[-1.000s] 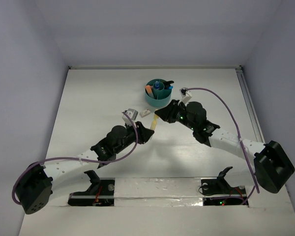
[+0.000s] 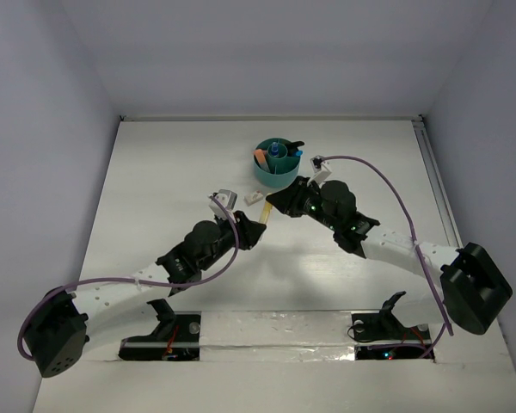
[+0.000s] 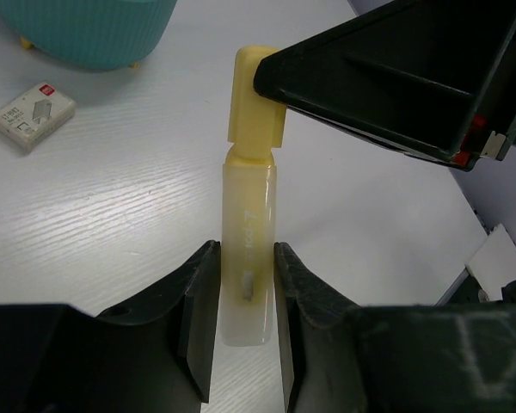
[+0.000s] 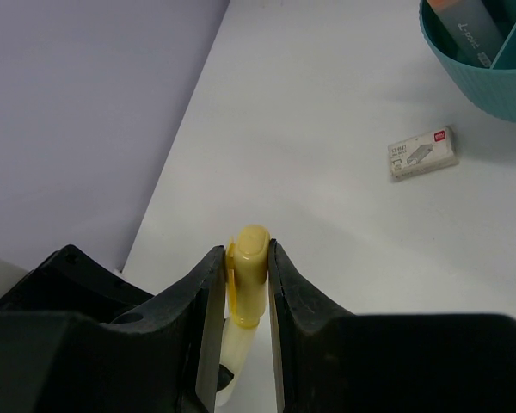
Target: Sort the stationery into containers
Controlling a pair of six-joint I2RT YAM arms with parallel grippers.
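A yellow highlighter (image 2: 265, 210) stands between my two grippers, with its cap toward my right gripper (image 2: 273, 199) and its pale body at my left gripper (image 2: 257, 228). In the right wrist view my right gripper is shut on the yellow cap (image 4: 251, 258). In the left wrist view the left fingers are close around the pale body (image 3: 248, 215); whether they grip it is hard to tell. A teal divided container (image 2: 277, 172) holds several pens and other items behind them. A small white box of staples lies on the table just in front of the container.
The white table (image 2: 163, 163) is clear at left and right of the container. Grey walls enclose it on the back and sides. Purple cables run along both arms.
Both grippers, with the highlighter between them, have shifted slightly to the left since one second ago. The container and box of staples have not moved.
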